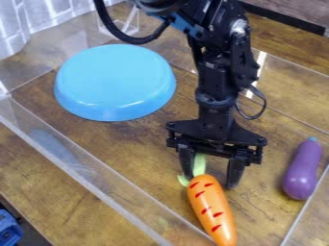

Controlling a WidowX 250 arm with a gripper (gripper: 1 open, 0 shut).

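An orange toy carrot [211, 211] with a pale green top lies on the wooden floor near the bottom centre. My black gripper [211, 165] is low over it, its two fingertips apart on either side of the green top. Whether they touch the top is hard to tell.
A blue plate or lid [113, 82] lies upper left. A purple toy eggplant [302, 168] lies to the right. Clear walls run along the left and lower right. Bare wood [90, 163] is open at the left.
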